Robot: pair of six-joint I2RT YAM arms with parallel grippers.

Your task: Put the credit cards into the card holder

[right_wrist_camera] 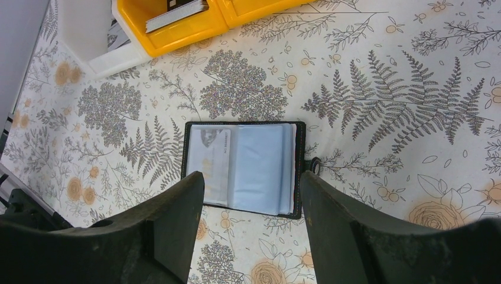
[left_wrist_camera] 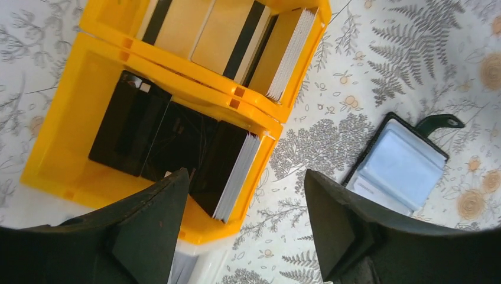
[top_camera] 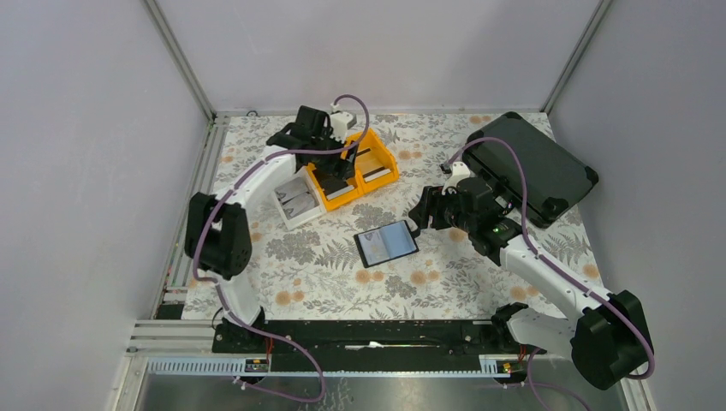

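Note:
The card holder (right_wrist_camera: 260,168) lies spread open on the table, black-edged with pale plastic sleeves and a strap at one side. Its left sleeve holds a card. Black cards (left_wrist_camera: 180,139) lie in one orange bin (left_wrist_camera: 56,142), with a stack at its near end. The adjoining orange bin (left_wrist_camera: 322,12) contains tan cards (left_wrist_camera: 227,35). Above the black cards hangs my left gripper (top_camera: 346,164), open and empty. My right gripper (top_camera: 428,210) is open above the holder's right side, nothing between its fingers.
Left of the orange bins stands a white bin (top_camera: 299,218) with grey cards (top_camera: 298,205) inside. A large dark green case (top_camera: 531,163) occupies the back right, behind the right arm. Patterned cloth around the card holder is clear.

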